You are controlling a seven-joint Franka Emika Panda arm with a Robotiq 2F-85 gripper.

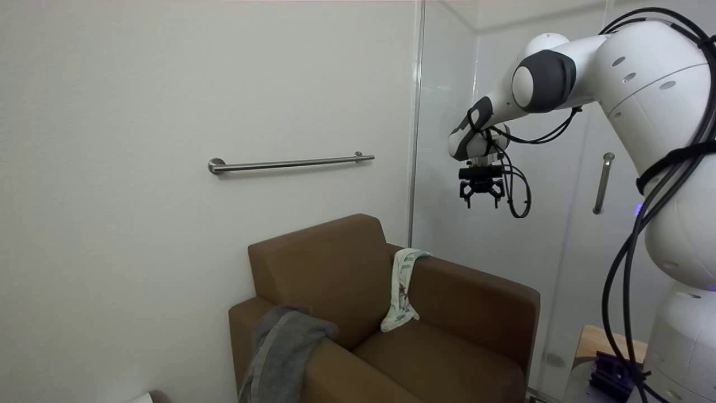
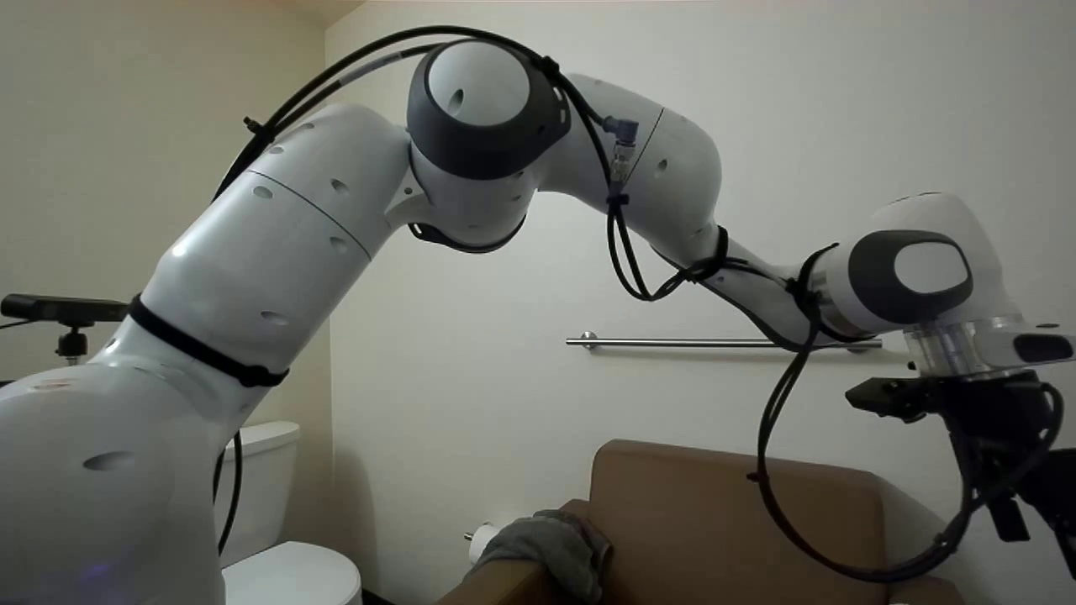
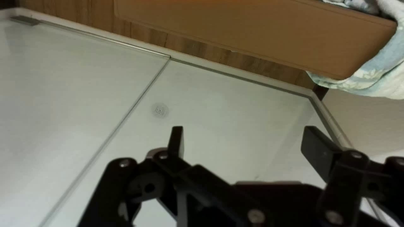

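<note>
My gripper [image 1: 483, 204] hangs in the air near the glass shower wall, above and behind the right arm of a brown armchair [image 1: 463, 359]. In the wrist view the gripper is open, its two dark fingers wide apart with only the pale shower floor below. A white patterned cloth [image 1: 400, 289] drapes over the chair's right armrest; the wrist view catches this cloth [image 3: 378, 75] at its upper right corner, well away from the fingers. Over the left armrest lies a grey towel [image 1: 285, 352].
A metal grab bar [image 1: 288, 164] runs along the wall above the chair. The glass shower door has a vertical handle [image 1: 603, 182]. A white toilet [image 2: 292, 575] stands in the corner, with a paper roll [image 2: 482, 541] near the chair.
</note>
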